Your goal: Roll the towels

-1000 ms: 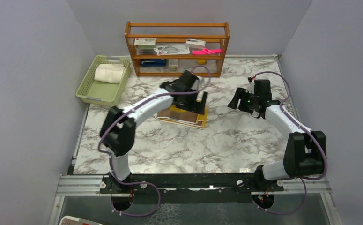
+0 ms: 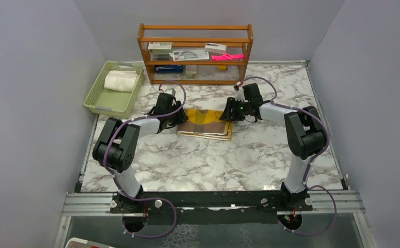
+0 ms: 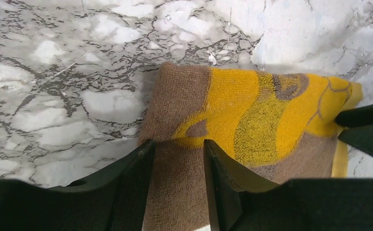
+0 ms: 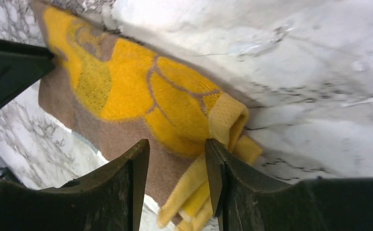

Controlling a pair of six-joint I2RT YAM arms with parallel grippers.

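Note:
A folded brown and yellow towel (image 2: pixel 206 120) lies on the marble table between both grippers. My left gripper (image 2: pixel 179 119) is at the towel's left end; in the left wrist view its fingers (image 3: pixel 131 187) stand apart over the brown part, open. My right gripper (image 2: pixel 228 117) is at the right end; in the right wrist view its fingers (image 4: pixel 126 187) stand apart over the towel, one at the folded yellow edge (image 4: pixel 225 115). The tips' exact contact with the cloth is unclear.
A green basket (image 2: pixel 99 103) with white towels (image 2: pixel 120 80) stands at the back left. A wooden rack (image 2: pixel 195 40) with small items is at the back. The table is clear in front of the towel and to its right.
The left arm has moved back left to the towel's left end. The right arm has come in from the right to the towel's right end. The towel has shifted slightly rightward.

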